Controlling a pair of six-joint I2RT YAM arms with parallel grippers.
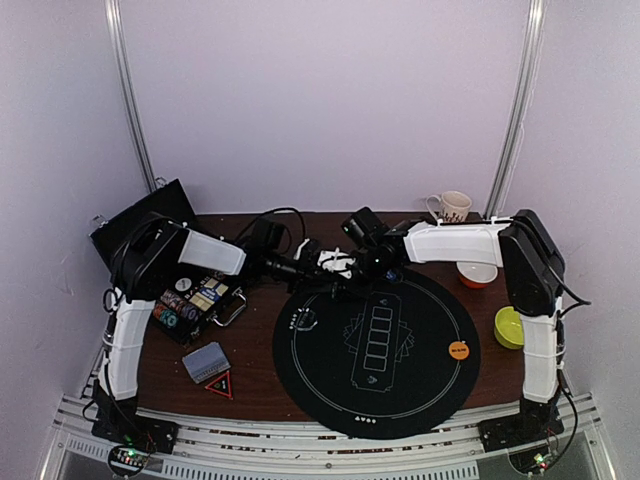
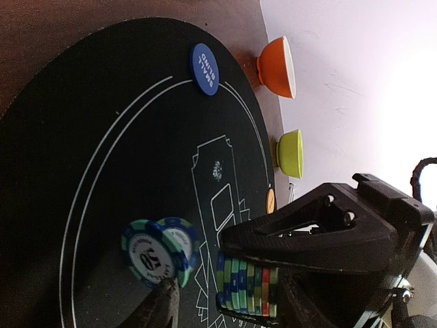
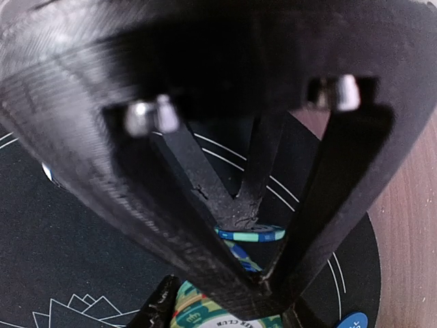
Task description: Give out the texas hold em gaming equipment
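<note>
Several poker chips form a stack in my right gripper, which is shut on it; their patterned face also shows low in the right wrist view. My left gripper is part open, its fingers on either side of that stack. Two loose green-and-blue chips, one a marked chip point(image 2: 151, 258), appear near the left fingers; whether they fall or rest on the mat I cannot tell. In the top view both grippers meet over the back of the round black mat point(image 1: 330, 390), hiding the chips. The blue small blind button point(image 2: 205, 69) lies on the mat.
The chip case point(image 1: 195, 305) stands open at left, with a card deck point(image 1: 206, 362) and red triangle point(image 1: 220, 385) in front. An orange button point(image 1: 459, 350) lies on the mat. Right of it are a red bowl point(image 1: 477, 273), green bowl point(image 1: 509, 327) and mug point(image 1: 452, 205).
</note>
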